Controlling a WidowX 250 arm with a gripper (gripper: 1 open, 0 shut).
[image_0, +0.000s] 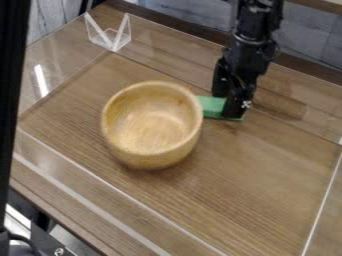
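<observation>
My black gripper (233, 92) points down over a green object (219, 108) right of a large wooden bowl (151, 138). Its fingers reach onto or just above the green piece; whether they are closed on it is unclear. The green piece is partly hidden by the gripper and the bowl's rim.
A clear wire-like holder (110, 30) stands at the back left. The wooden table (241, 190) is clear in front and to the right. A wall edge runs along the back.
</observation>
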